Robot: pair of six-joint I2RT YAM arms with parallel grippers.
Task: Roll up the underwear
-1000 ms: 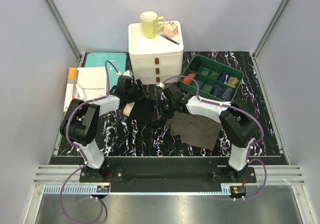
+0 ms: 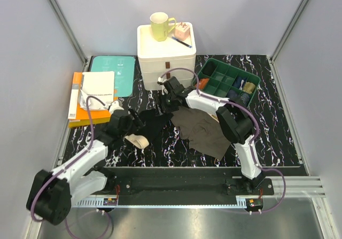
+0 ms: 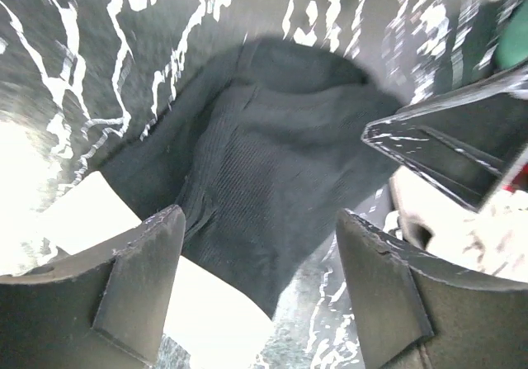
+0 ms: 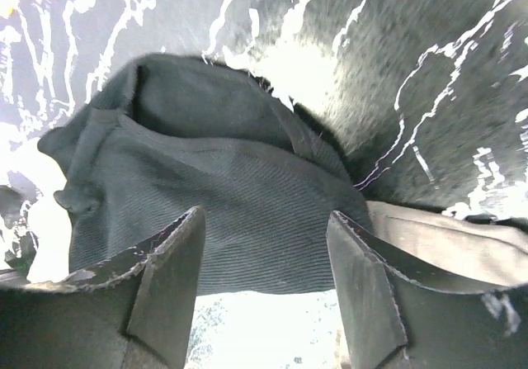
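The black underwear lies spread on the marble-patterned table, its cream band at the left front end. In the left wrist view, the dark knit is wrinkled and partly folded over at its far edge, with the cream band at lower left. My left gripper is part open over this end, no cloth visibly pinched. The right gripper also stands part open, over the opposite end of the black cloth. One of its fingers shows in the left wrist view.
A brown cloth lies just right of the underwear. Behind it are a green divided box and a white drawer unit. Books stand at the left. Table space in front is clear.
The underwear has turned, its cream end shifting toward the front. My left gripper has moved toward the front, its arm swinging left; the right gripper has moved back and left.
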